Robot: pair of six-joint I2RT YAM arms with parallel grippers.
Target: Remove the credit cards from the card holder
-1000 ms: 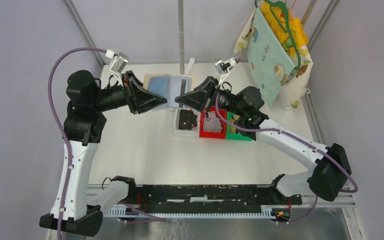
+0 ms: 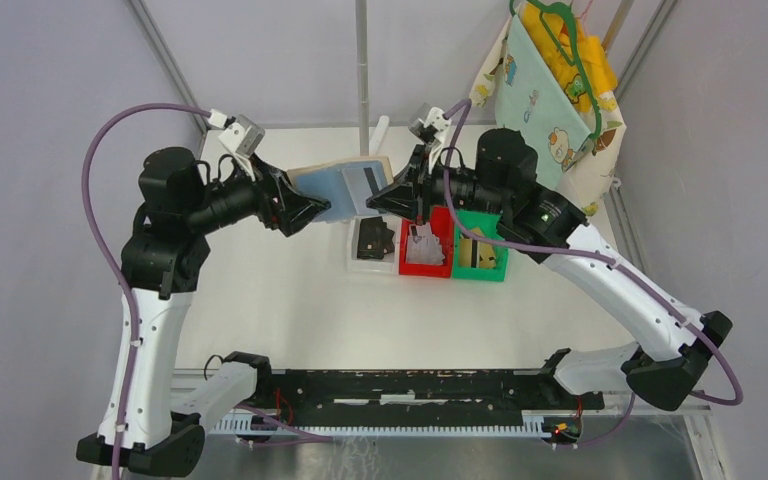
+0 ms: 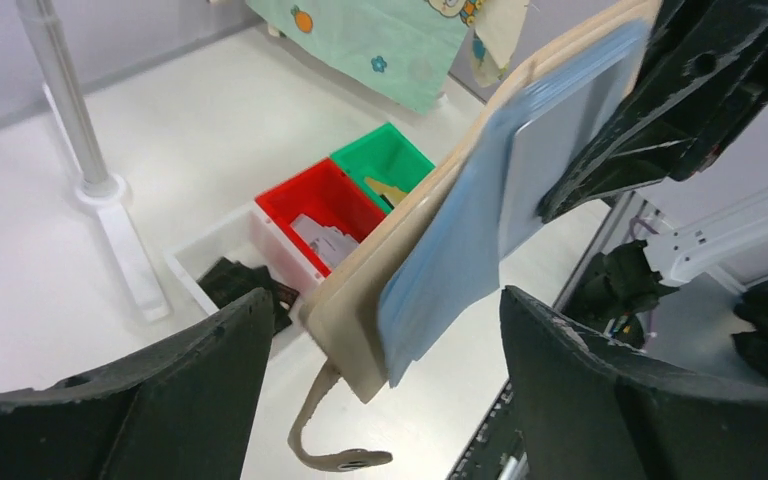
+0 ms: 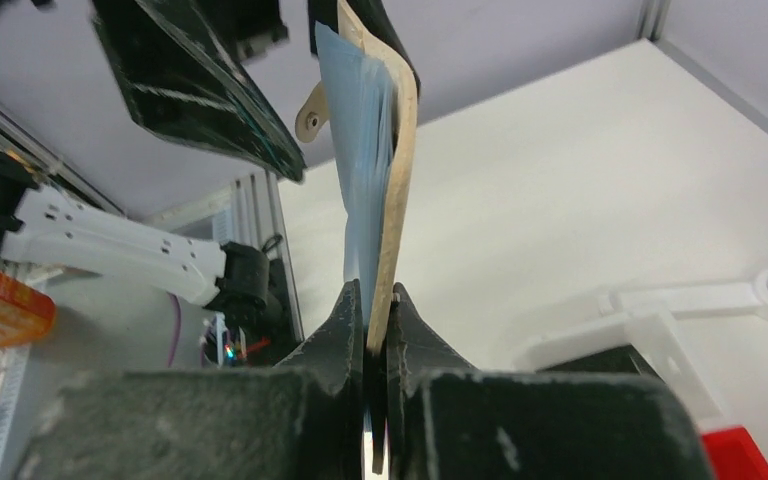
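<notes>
The card holder (image 2: 335, 190), beige with a pale blue inside and a white panel, hangs in the air between the grippers, seen edge-on in the right wrist view. My right gripper (image 2: 388, 200) is shut on it; in that view the holder (image 4: 365, 170) runs down between the dark fingertips. My left gripper (image 2: 300, 210) stands open at the holder's other end; in the left wrist view that end (image 3: 350, 335) sits between the spread fingers, with a strap and snap hanging below. Whether cards are inside cannot be told.
Below are a white bin (image 2: 370, 263) with dark items, a red bin (image 2: 424, 268) and a green bin (image 2: 490, 272). A fabric organiser (image 2: 530, 120) hangs at the back right. The front of the table is clear.
The right arm has shifted right in the top view, with the holder tilting but staying nearly in place. The left gripper has moved slightly, staying at the holder's left end.
</notes>
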